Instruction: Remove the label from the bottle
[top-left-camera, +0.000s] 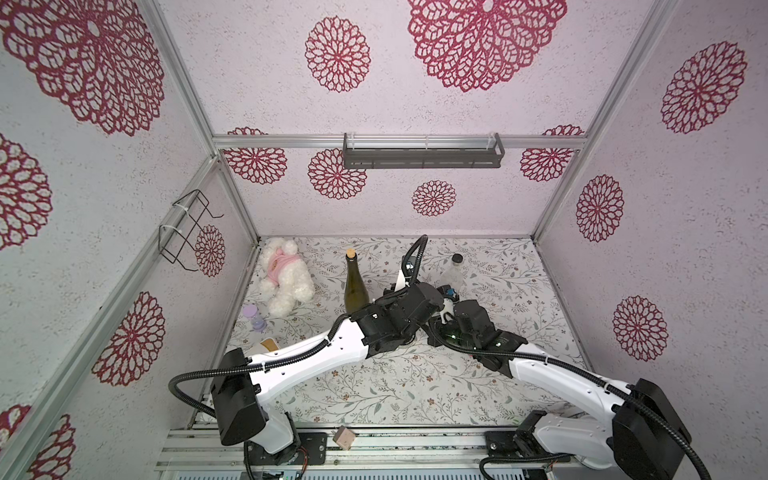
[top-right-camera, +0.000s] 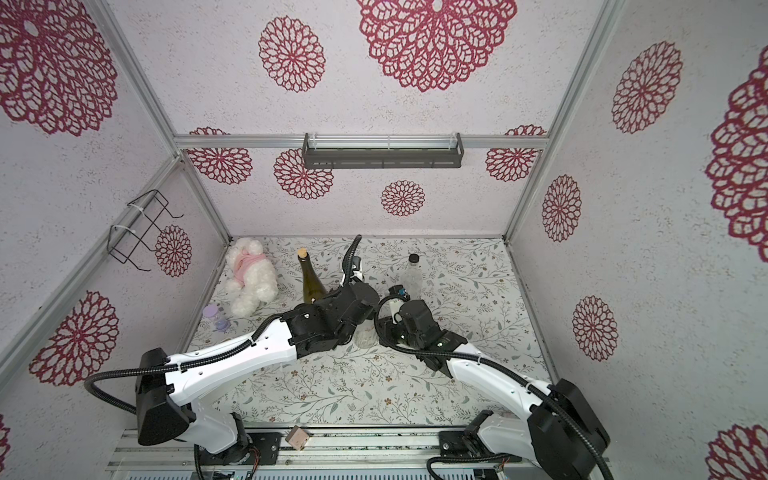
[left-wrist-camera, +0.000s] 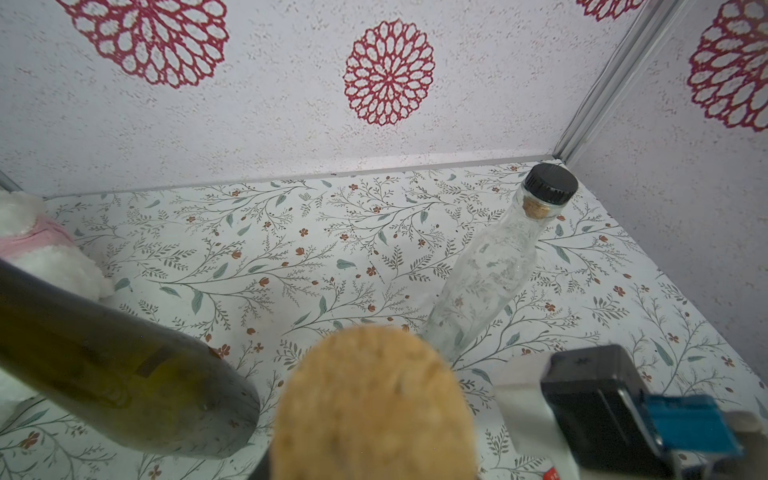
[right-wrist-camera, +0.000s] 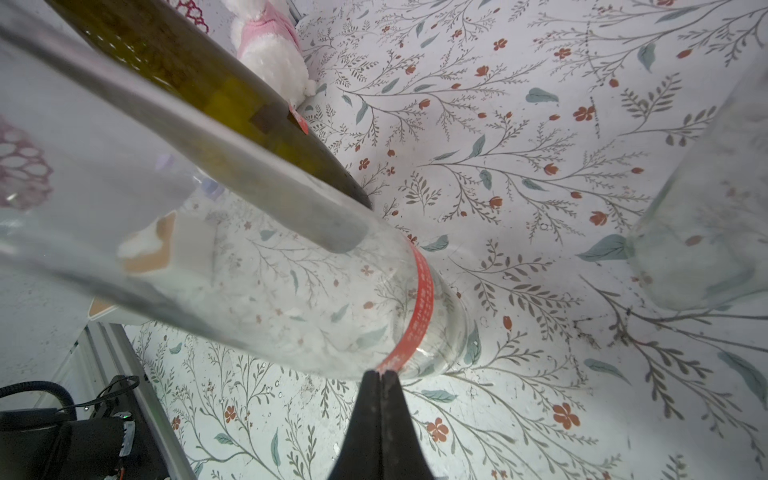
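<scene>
A clear bottle with a red band stands upright on the table, mostly hidden by the arms in the top views. In the left wrist view its cork top fills the bottom middle; my left gripper is shut on this bottle near the top, its fingers largely hidden by the cork. My right gripper is low beside the bottle, at the red band near its base, with its fingers shut and nothing visible between them.
A green bottle stands to the left, a second clear bottle with a black cap at the back right. A white plush toy and a purple item lie at the left. The right of the table is otherwise clear.
</scene>
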